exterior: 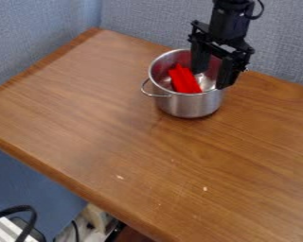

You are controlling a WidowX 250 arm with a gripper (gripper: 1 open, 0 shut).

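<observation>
A stainless steel pot (185,105) with side handles sits upright on the wooden table (103,142), toward the back right. Inside it lies a red object (184,79). The black gripper (212,64) is above the pot's back right rim, open, its fingers reaching down near the rim; whether they touch it is not clear.
The table is bare to the left, in front and to the right of the pot. A grey padded wall runs along the back and left. Cables and white equipment lie beyond the table's lower left edge.
</observation>
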